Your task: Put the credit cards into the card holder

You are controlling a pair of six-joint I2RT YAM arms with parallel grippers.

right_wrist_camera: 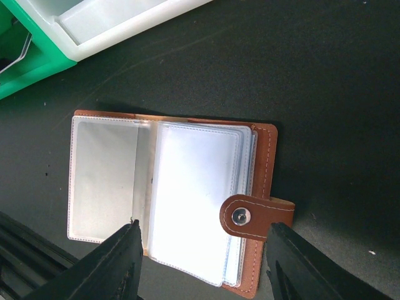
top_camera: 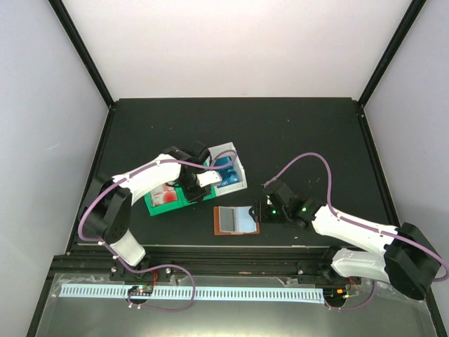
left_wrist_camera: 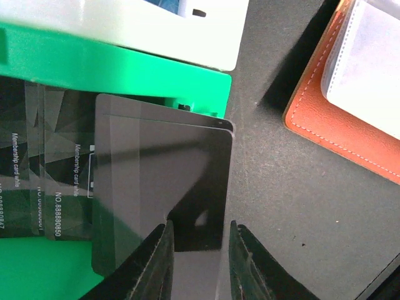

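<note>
Dark grey cards (left_wrist_camera: 162,169) lie at the right end of a green tray (left_wrist_camera: 112,62), beside black membership cards (left_wrist_camera: 62,181). My left gripper is low over the grey cards' edge, fingers apart; whether a card is between them is unclear. The brown card holder (right_wrist_camera: 265,162) lies open on the table with clear sleeves (right_wrist_camera: 190,194) and a snap tab (right_wrist_camera: 262,219). My right gripper hovers over its near edge, part open, nothing seen between its fingers.
A white tray (top_camera: 237,179) with blue cards sits against the green one. The table (top_camera: 295,126) is clear at the back and right; a dark frame rail runs along the front edge.
</note>
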